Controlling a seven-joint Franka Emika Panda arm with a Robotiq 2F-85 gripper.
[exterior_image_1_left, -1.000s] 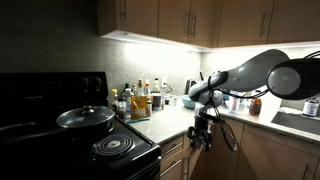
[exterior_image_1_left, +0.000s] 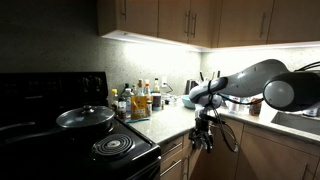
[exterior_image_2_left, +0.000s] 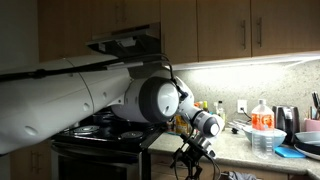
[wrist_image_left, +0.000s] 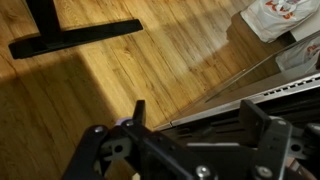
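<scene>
My gripper points down at the floor in the wrist view, its two dark fingers (wrist_image_left: 139, 111) wide apart and nothing held between them. Ahead of the fingers runs the long edge of a cabinet or drawer front (wrist_image_left: 245, 101); whether anything touches it cannot be told. In exterior view 1 the gripper (exterior_image_1_left: 203, 138) hangs low before the brown cabinet fronts (exterior_image_1_left: 222, 160), just below counter level. Exterior view 2 shows the gripper (exterior_image_2_left: 191, 163) by the counter's front, its fingertips small and dark.
A pan (exterior_image_1_left: 85, 118) sits on the black stove (exterior_image_1_left: 120, 142). Several bottles (exterior_image_1_left: 140, 100) line the counter's back. A large clear bottle (exterior_image_2_left: 262, 130) stands near the counter edge. Below lie wooden floor (wrist_image_left: 190, 50), a dark stand's foot (wrist_image_left: 75, 38) and a white bag (wrist_image_left: 280, 15).
Over the last second the forearm has come down somewhat in exterior view 1. The gripper has shifted only slightly and stays near the cabinet fronts. Nothing else has visibly moved.
</scene>
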